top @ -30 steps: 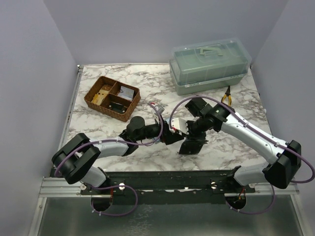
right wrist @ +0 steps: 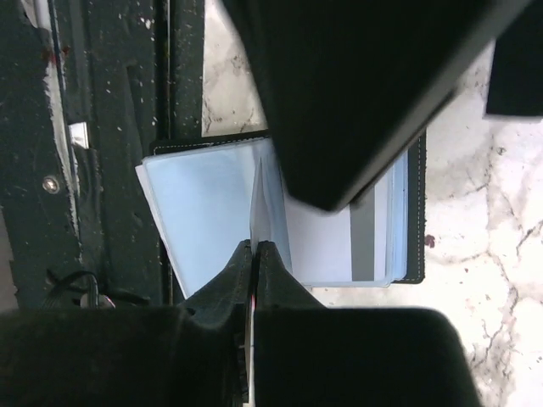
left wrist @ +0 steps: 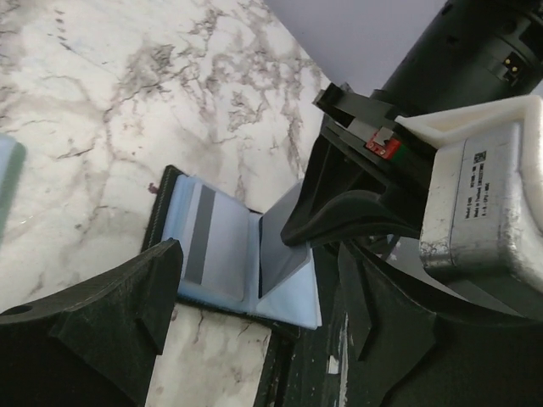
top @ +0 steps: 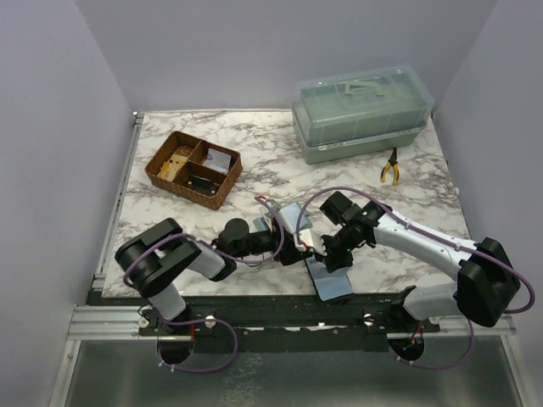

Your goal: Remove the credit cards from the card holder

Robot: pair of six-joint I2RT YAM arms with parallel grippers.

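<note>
The card holder [top: 331, 284] lies open at the table's front edge, grey-white cards [left wrist: 216, 237] in its pale blue sleeves. My right gripper is shut over it, its fingertips at a thin upright flap or card edge; whether that is between them is hard to tell. My left gripper is part open above the holder, just to its left in the top view, with nothing seen between its fingers.
A wicker basket [top: 153, 161] stands back left, a clear lidded box [top: 361, 110] and pliers [top: 390, 165] back right. A pale blue item [top: 293, 216] lies behind the grippers.
Both grippers have moved toward the front edge. The holder, raised and blurred earlier, now lies flat on the table at the front.
</note>
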